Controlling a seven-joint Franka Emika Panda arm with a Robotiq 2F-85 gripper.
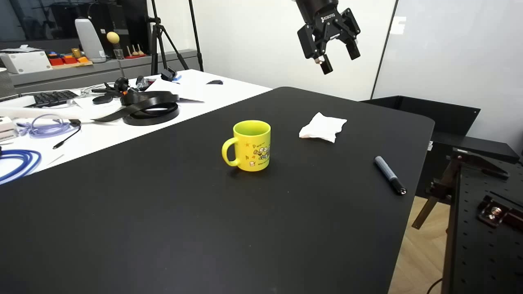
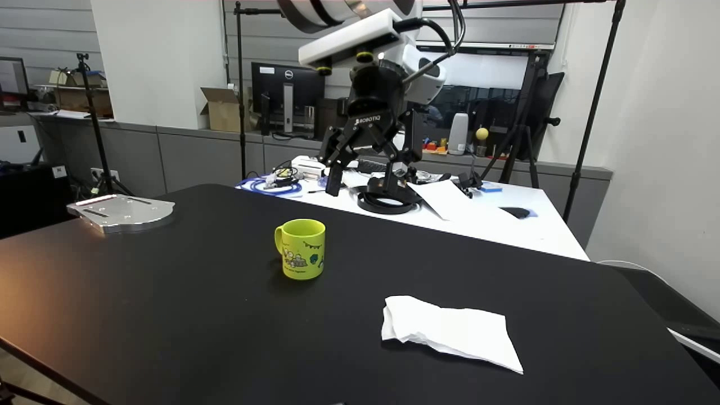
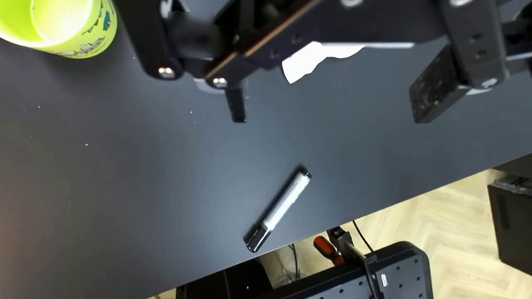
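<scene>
My gripper hangs open high above the far part of the black table, nothing between its fingers. In the wrist view the gripper has its fingertips wide apart over bare tabletop. A yellow-green mug with cartoon prints stands upright near the middle, its handle to the left in exterior view 1. Behind it to the right lies a crumpled white tissue, partly hidden by the gripper in the wrist view. A grey marker with a black cap rests near the table's right edge; the wrist view shows this marker below the fingers.
A silver metal plate lies at the table's far left in exterior view 2. Beside the black table, a white table carries cables, black tape and a keyboard. Much of the black tabletop is bare.
</scene>
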